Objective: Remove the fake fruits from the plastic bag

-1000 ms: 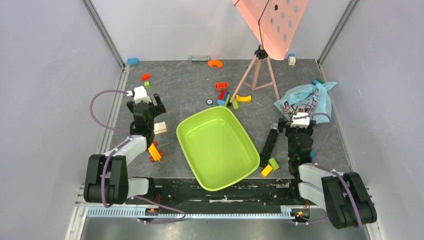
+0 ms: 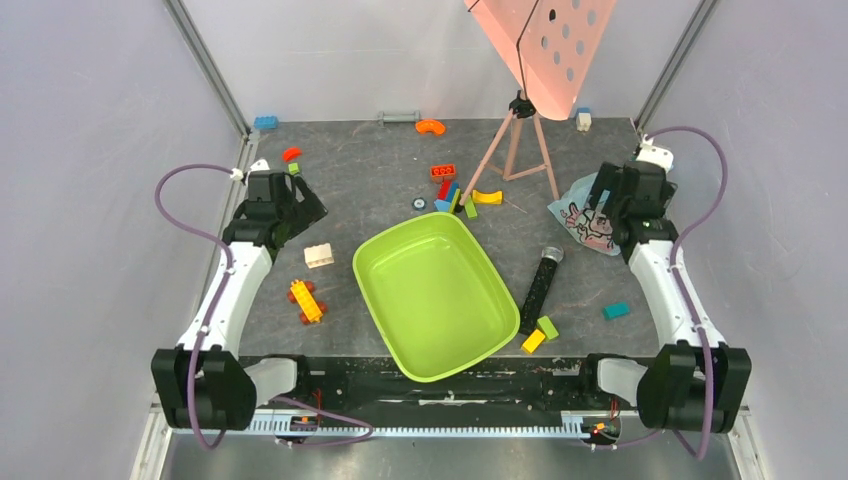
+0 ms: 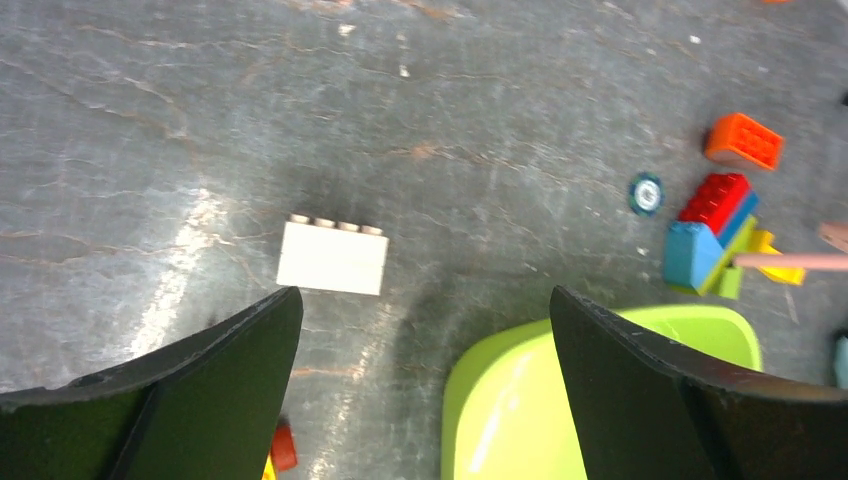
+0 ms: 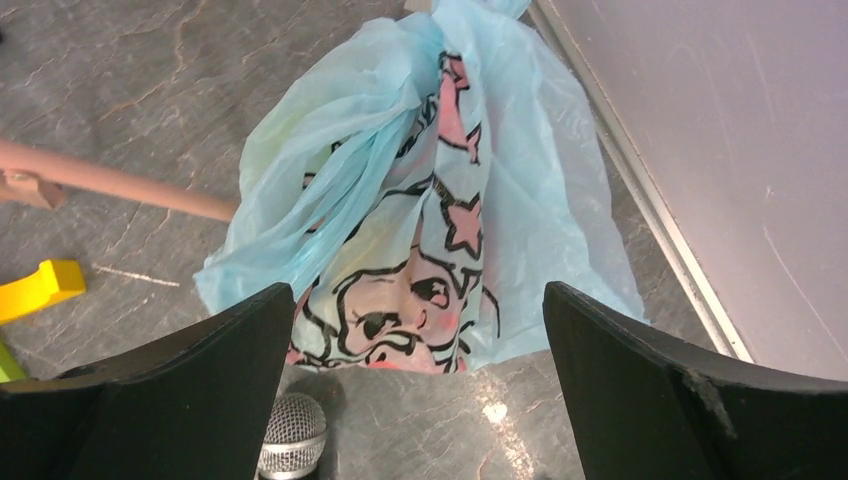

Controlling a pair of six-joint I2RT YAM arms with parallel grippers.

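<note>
A light blue plastic bag [image 4: 545,190] with pink and black cartoon prints lies crumpled on the floor by the right wall. Pale yellowish shapes show faintly through it; the fruits themselves cannot be made out. Above the bag, my right gripper is open, its fingers apart and nothing between them. In the top view that arm covers much of the bag [image 2: 577,212]. Over the left side of the floor my left gripper stands open and empty, with a cream block [image 3: 331,257] in sight beyond its fingers.
A green tray [image 2: 438,295] sits in the middle. Close to the bag are the pink easel's leg [image 2: 548,160] and a black microphone [image 2: 540,290]. Several toy blocks lie around, among them a teal one [image 2: 616,311]. A yellow and orange toy car lies to the left of the tray.
My right arm has moved away from the front edge, up and right, and its gripper is now over the bag. The left gripper has shifted slightly left and back.
</note>
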